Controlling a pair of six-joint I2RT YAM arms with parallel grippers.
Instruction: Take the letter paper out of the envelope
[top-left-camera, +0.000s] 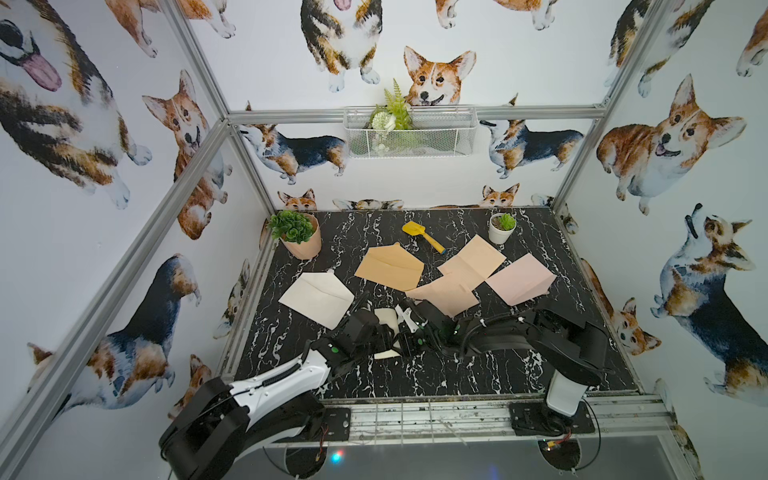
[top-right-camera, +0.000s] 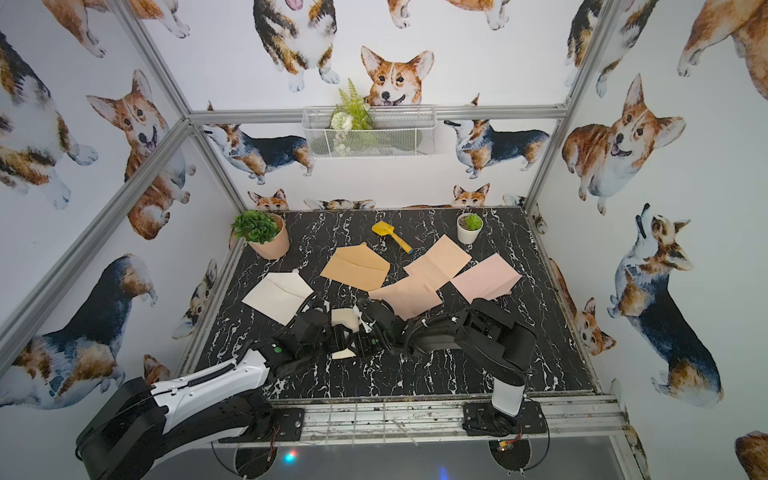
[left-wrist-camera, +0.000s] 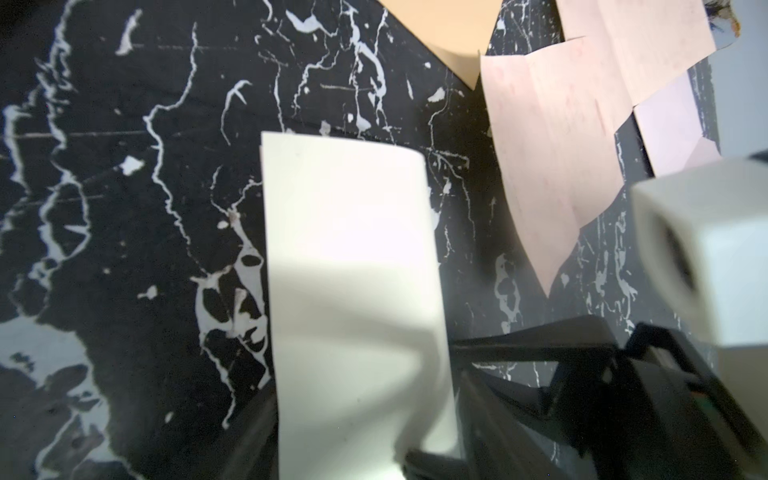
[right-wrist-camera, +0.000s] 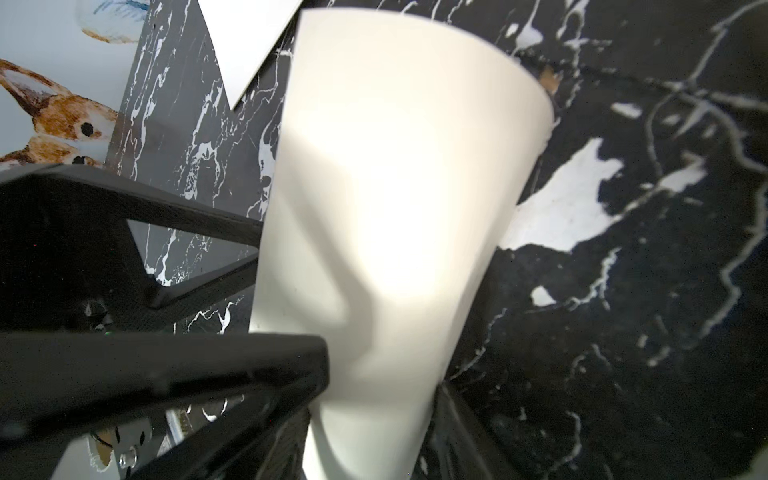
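A cream folded letter paper (top-left-camera: 385, 319) lies near the front middle of the table, between my two grippers. In the left wrist view the paper (left-wrist-camera: 352, 240) runs up from between the parted fingers of my left gripper, which is open. My right gripper is open too, its fingers standing on either side of the paper (right-wrist-camera: 400, 176) in its own view. Dark fingers of the other arm reach the paper's edge in both wrist views. The white envelope (top-left-camera: 317, 300) lies flat at the left, apart from the paper.
A tan envelope (top-left-camera: 389, 266), an unfolded pink sheet (top-left-camera: 473, 261) and a pink envelope (top-left-camera: 521, 280) lie behind the grippers. Farther back are a yellow scoop (top-left-camera: 423, 236) and two potted plants, one in a pink pot (top-left-camera: 305, 241), one in a white pot (top-left-camera: 501, 233).
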